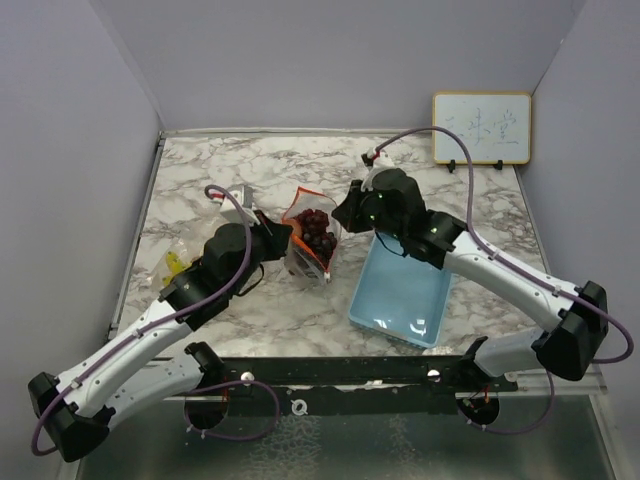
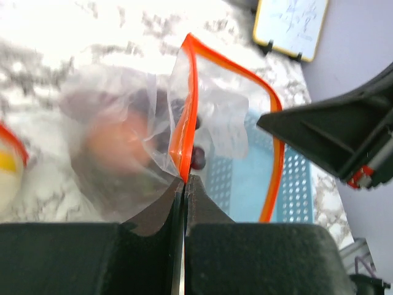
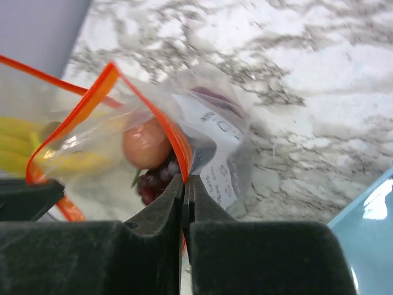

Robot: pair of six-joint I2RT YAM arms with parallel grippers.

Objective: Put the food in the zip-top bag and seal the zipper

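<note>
A clear zip top bag (image 1: 300,264) with an orange zipper hangs between my two grippers, its mouth open. Inside are dark red grapes (image 1: 318,235) and a round reddish fruit (image 3: 146,144). On the left side of the bag's mouth, my left gripper is shut on the orange rim, which rises from its fingertips. The right gripper is likewise shut on the opposite stretch of orange rim. From above, the tips of the left gripper (image 1: 286,226) and right gripper (image 1: 342,217) face each other across the mouth.
An empty blue tray (image 1: 400,295) lies to the right, partly under the right arm. Another clear bag with yellow food (image 1: 174,265) is at the left, partly hidden by the left arm. A small whiteboard (image 1: 482,127) stands at the back right. The back of the marble table is otherwise bare.
</note>
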